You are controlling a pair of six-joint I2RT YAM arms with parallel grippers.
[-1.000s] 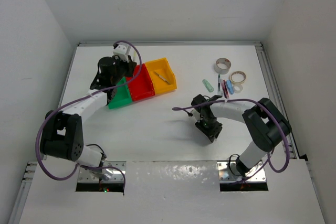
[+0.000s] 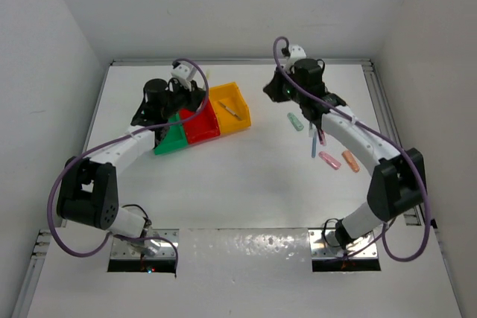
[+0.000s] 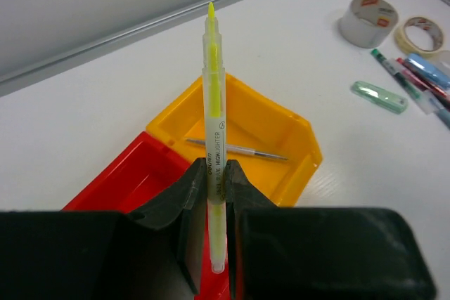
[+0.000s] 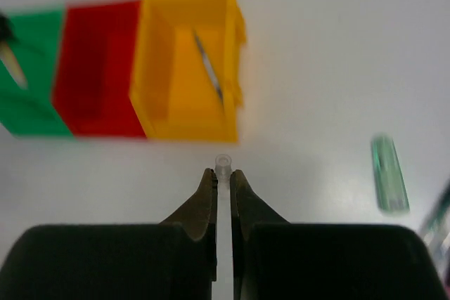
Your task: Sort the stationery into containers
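Observation:
My left gripper is shut on an upright yellow highlighter [image 3: 215, 103]. In the top view this gripper [image 2: 200, 99] hangs above the red bin [image 2: 201, 126], beside the green bin [image 2: 173, 141] and yellow bin [image 2: 237, 123]. A silver pen [image 2: 229, 111] lies in the yellow bin. My right gripper is shut on a small translucent piece [image 4: 223, 164], of which just the end shows. It is raised over the table, right of the yellow bin. A green eraser-like piece [image 2: 295, 121] lies to its right.
Tape rolls [image 3: 368, 21] and several pens [image 3: 415, 79] lie at the far right, partly hidden by my right arm in the top view. Pink [image 2: 329, 160] and orange [image 2: 350, 161] pieces lie nearer. The middle front of the table is clear.
The right gripper has risen from near the front and moved toward the bins. My left gripper shifted slightly right, still with the highlighter.

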